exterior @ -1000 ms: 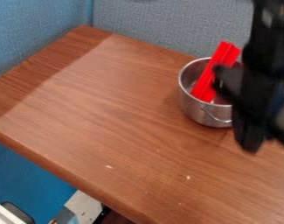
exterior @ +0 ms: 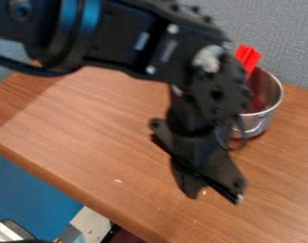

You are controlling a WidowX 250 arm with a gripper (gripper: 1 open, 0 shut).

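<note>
My black gripper [exterior: 209, 185] hangs low over the middle-right of the wooden table, pointing down, its fingers together with nothing visible between them. Behind it, at the back right, a steel pot [exterior: 262, 106] is partly hidden by the arm. A red object [exterior: 247, 55] sticks up out of the pot's back; its lower part is mostly hidden.
The wooden table [exterior: 74, 142] is clear on the left and in front. Grey-blue padded walls [exterior: 267, 27] stand behind. Below the table's lower left edge are a blue surface [exterior: 29, 195] and some white hardware.
The arm has moved further left, uncovering the table's right side. The gripper now hangs left of where it was, in front of the pot.
</note>
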